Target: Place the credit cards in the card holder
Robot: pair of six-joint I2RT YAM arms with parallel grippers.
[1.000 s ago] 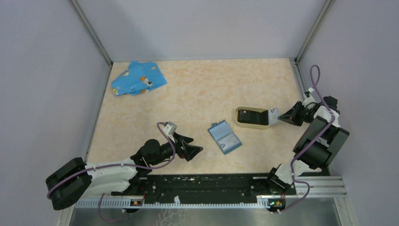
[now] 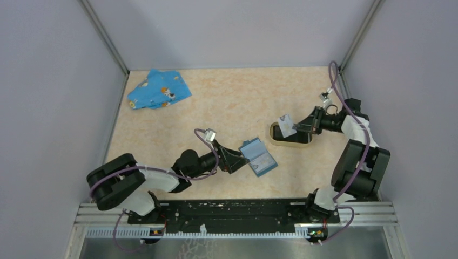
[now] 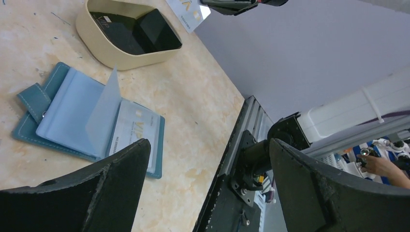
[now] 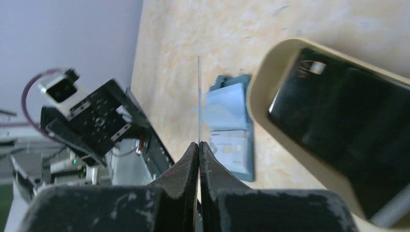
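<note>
My right gripper is shut on a white card (image 2: 286, 126), seen edge-on in the right wrist view and held above the cream box (image 2: 271, 139). Black cards (image 3: 130, 31) lie inside that box. The teal card holder (image 2: 263, 171) lies spread on the table, a pale blue sleeve leaf (image 3: 107, 113) standing up from it. A white VIP card (image 3: 138, 128) sits in its nearer side. Beside the holder's left edge is my left gripper (image 2: 238, 161), its fingers (image 3: 111, 186) wide apart with nothing between them.
A blue patterned cloth (image 2: 159, 90) lies at the far left. The table's back and left middle are bare. The box stands to the right of the holder, with a narrow strip of table between.
My right gripper has lifted the white card from the box's right end and swung it left. My left gripper has moved right, close to the holder. Box and holder have stayed put.
</note>
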